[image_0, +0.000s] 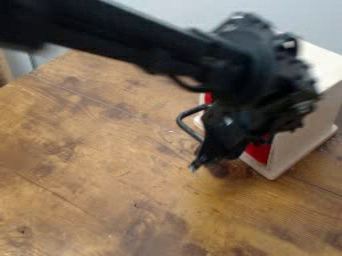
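Observation:
The black gripper (201, 158) is blurred and hangs low at the centre right, just left of a white box (310, 120). A sliver of the box's red front (257, 152) shows behind it. The arm reaches in from the top left and hides most of the box. The fingers are too blurred to tell if open or shut.
The wooden table (94, 170) is bare across the left and lower part of the view. A pale wall (134, 12) stands at the back.

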